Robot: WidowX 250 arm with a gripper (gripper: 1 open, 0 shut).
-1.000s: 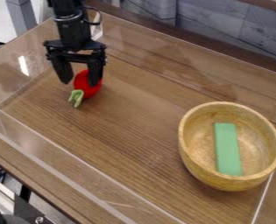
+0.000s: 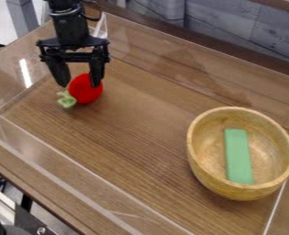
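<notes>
My black gripper (image 2: 74,57) is at the upper left, open, above and around a red round object (image 2: 88,87) with a pale green part (image 2: 66,100) sticking out toward the lower left. Whether the fingertips touch the red object cannot be told at this size.
A yellow wooden bowl (image 2: 205,161) with a green block (image 2: 238,156) inside sits at the right. The wooden table (image 2: 134,174) is clear in the middle and lower left. A pale wall or edge runs along the top right.
The gripper has shifted slightly left over the last second. The red object's green part now points more to the left.
</notes>
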